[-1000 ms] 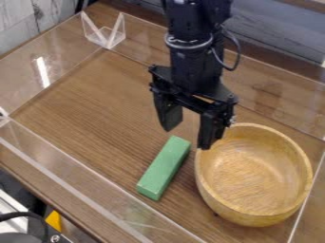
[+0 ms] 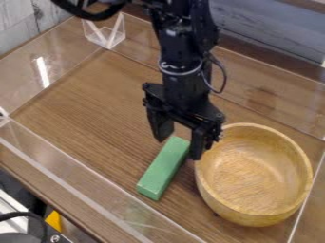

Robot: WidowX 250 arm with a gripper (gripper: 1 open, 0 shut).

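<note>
The black gripper (image 2: 181, 133) points down from above at the centre, open, with its fingers above and around the upper end of a green block (image 2: 162, 169). The green block lies at a slant on the wooden table (image 2: 83, 104), just left of a large tan bowl (image 2: 254, 180). Whether the fingers touch the block cannot be told.
The bowl takes up the lower right. A clear plastic container (image 2: 105, 28) stands at the back left. A dark object with a cable lies at the lower left edge, by a yellow piece. The left and middle of the table are otherwise clear.
The gripper has moved down and slightly left, its fingertips coming nearer the green block. The block and the bowl have not moved.
</note>
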